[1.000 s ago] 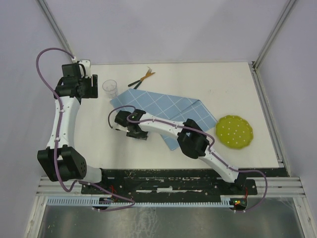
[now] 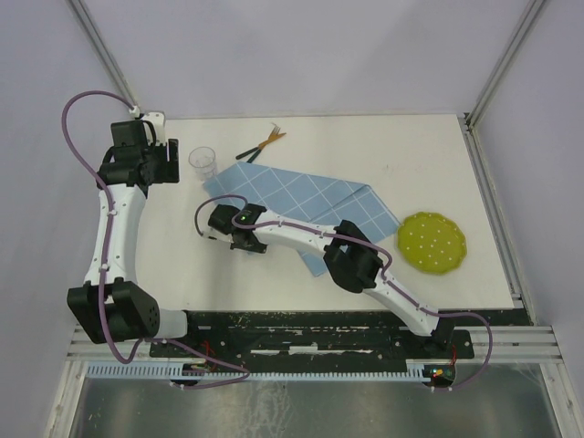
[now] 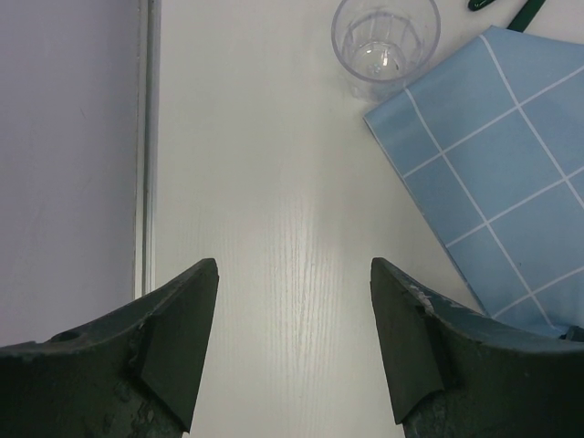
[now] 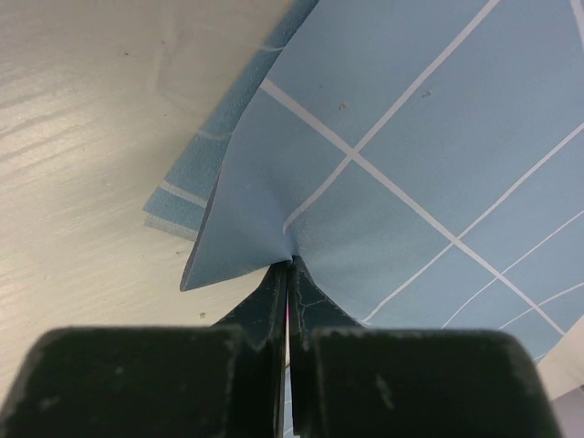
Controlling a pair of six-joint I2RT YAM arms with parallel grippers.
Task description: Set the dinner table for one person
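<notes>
A light blue checked cloth (image 2: 301,196) lies slantwise over the middle of the table, its right end folded. My right gripper is shut, with a raised fold of the cloth (image 4: 383,182) pinched at its fingertips. A second layer of cloth shows beneath that fold; in the top view the right arm covers this corner. My left gripper stands open above bare table at the left, nothing between its fingers. A clear glass (image 3: 383,46) stands near the cloth's back left corner. At the far right lies a green plate (image 2: 431,243).
Wooden-looking cutlery with dark handles (image 2: 262,143), including a fork, lies behind the cloth at the back. Free table (image 2: 411,155) stretches across the back right. Walls bound the table at the left, back and right.
My right gripper has shifted slightly left, with the cloth's corner at its tips. The left arm has edged a little left too. Glass, cutlery and plate have stayed put.
</notes>
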